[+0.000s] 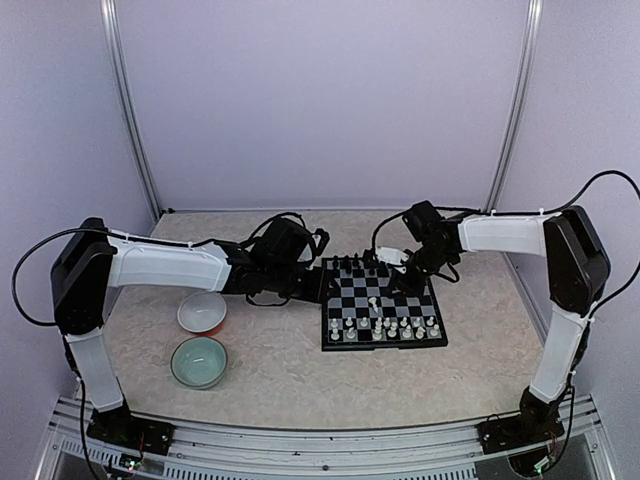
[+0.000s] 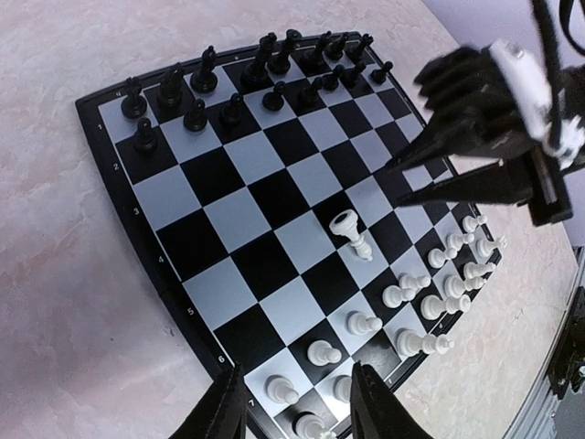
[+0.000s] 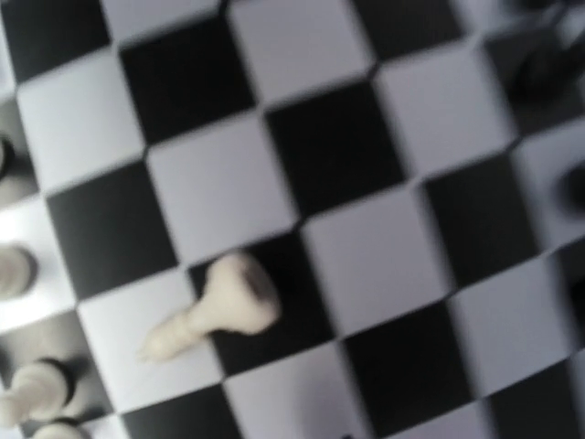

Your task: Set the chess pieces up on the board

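Observation:
A lone white chess piece lies on its side near the middle of the board, its wide base across a dark square in the right wrist view. Beside and above it, my right gripper hangs with its fingers apart and nothing between them. My left gripper is open and empty, above the board's left side. White pieces point(image 2: 363, 323) stand in rows along the near edge, with several black pieces point(image 2: 230, 110) in rows along the far edge. From above, my right arm covers some squares on the right.
Left of the board are a white bowl point(image 1: 202, 312) and a green bowl point(image 1: 199, 362), which looks empty. The table point(image 1: 270, 385) in front of the board is clear. Both grippers are close together over the board.

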